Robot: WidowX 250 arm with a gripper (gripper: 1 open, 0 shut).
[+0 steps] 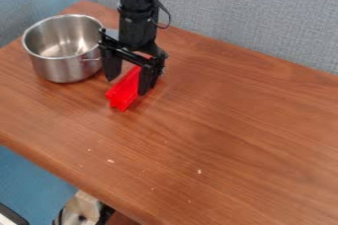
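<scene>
My black gripper [129, 73] hangs open just right of a steel pot, its two fingers spread over a red block [122, 95]. The block lies on the wooden table [224, 140] at a slant, its far end partly hidden by the gripper. The pot [59, 63] stands upright near the table's left edge, its inside visible from above.
The table to the right and in front of the block is clear. A grey textured wall [251, 22] runs along the back, and a blue surface [40, 180] lies beyond the front-left edge.
</scene>
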